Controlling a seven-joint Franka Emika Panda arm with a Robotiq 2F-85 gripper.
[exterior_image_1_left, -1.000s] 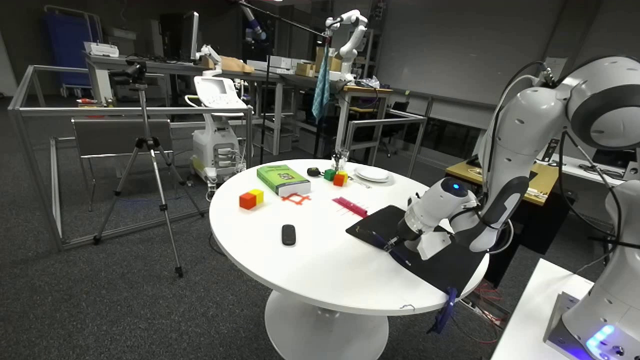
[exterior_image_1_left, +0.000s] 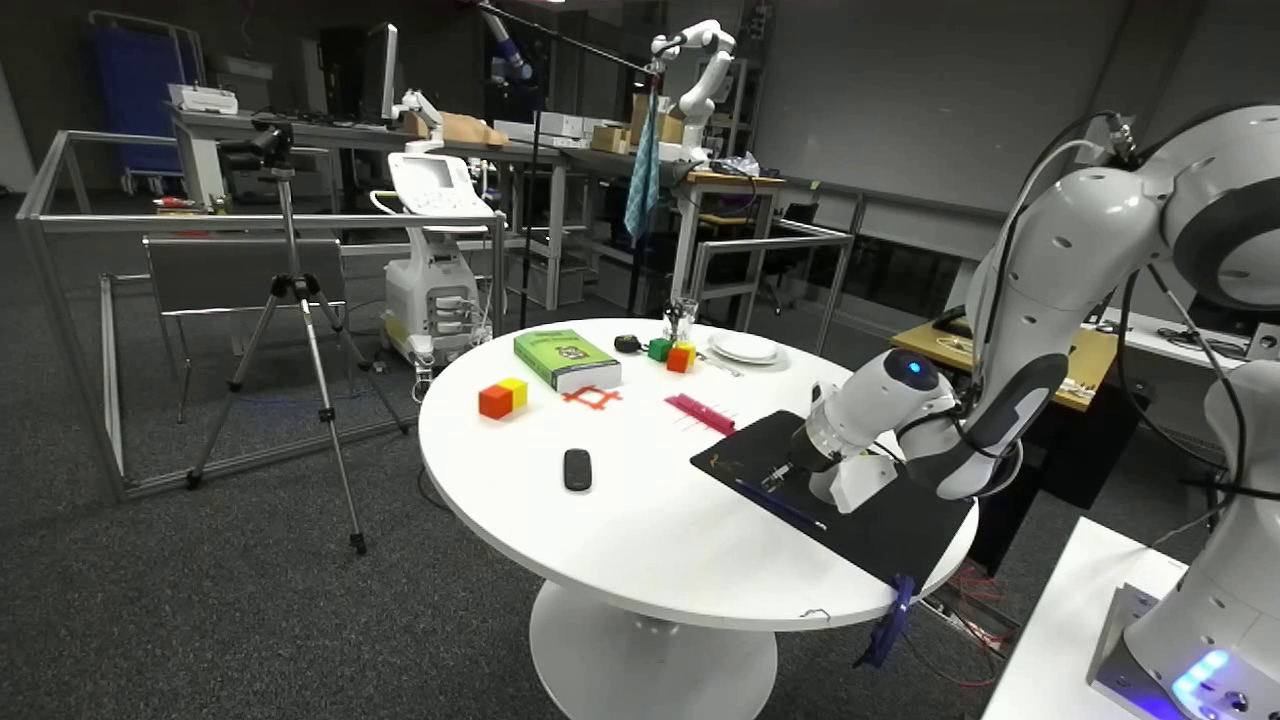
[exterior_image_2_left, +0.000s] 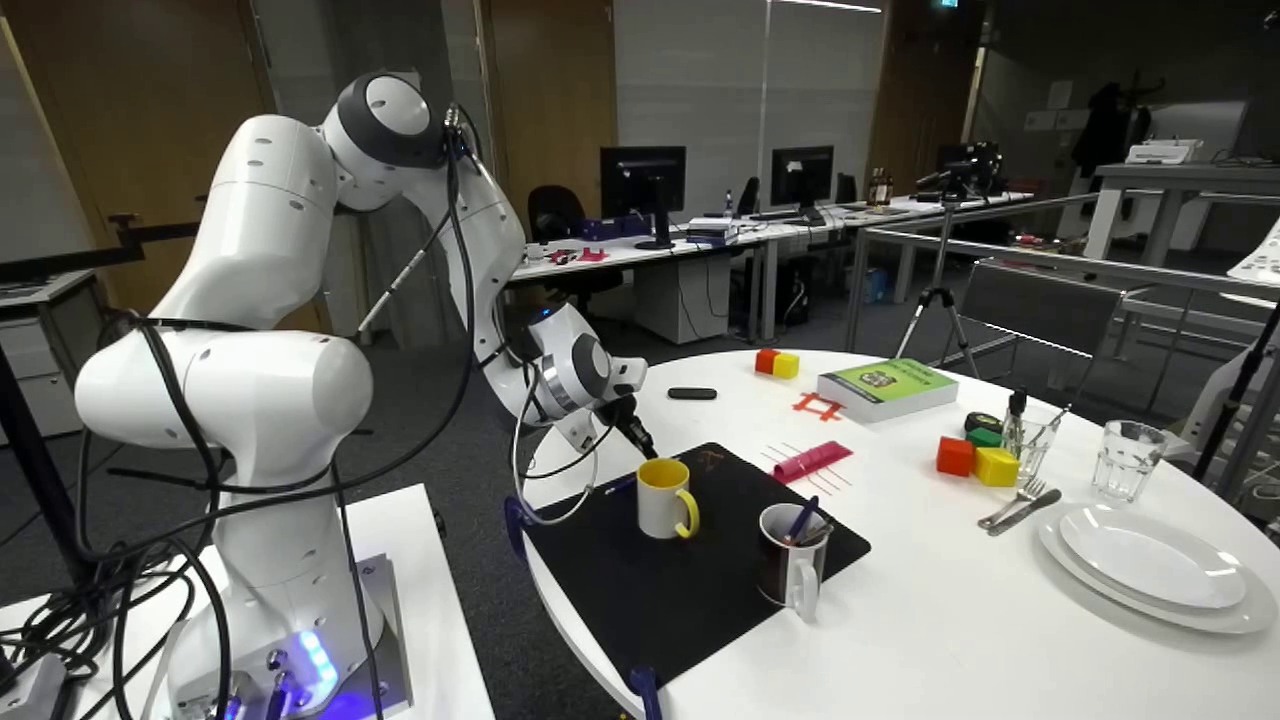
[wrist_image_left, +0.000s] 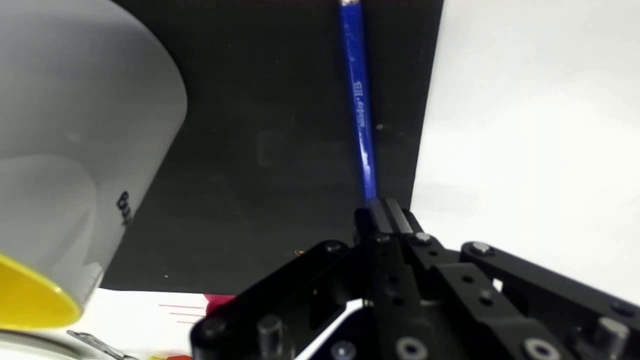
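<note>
A blue pencil (wrist_image_left: 362, 117) lies on the black mat (wrist_image_left: 258, 198), near the mat's edge; its eraser end is cut off by the top of the wrist view. My gripper is shut with nothing between its fingertips, which hide the pencil's near end from above. In exterior view 1 the gripper (exterior_image_1_left: 775, 478) hangs just over the mat, and the pencil (exterior_image_1_left: 782, 505) rests on the mat outside the fingers. A white mug with a yellow inside (exterior_image_2_left: 657, 502) stands near the gripper, at the left of the wrist view.
A second mug holding pens (exterior_image_2_left: 786, 576) stands on the mat. A pink object (exterior_image_2_left: 811, 461), a green book (exterior_image_2_left: 888, 384), coloured blocks (exterior_image_2_left: 974, 460), a glass (exterior_image_2_left: 1128, 461) and plates (exterior_image_2_left: 1152, 558) are farther off. The white table around the black remote (exterior_image_1_left: 577, 469) is clear.
A second ago the pencil was at the fingertips. My gripper then closed but missed the blue pencil, leaving it on the black mat. Now the fingers have shifted off the pencil.
</note>
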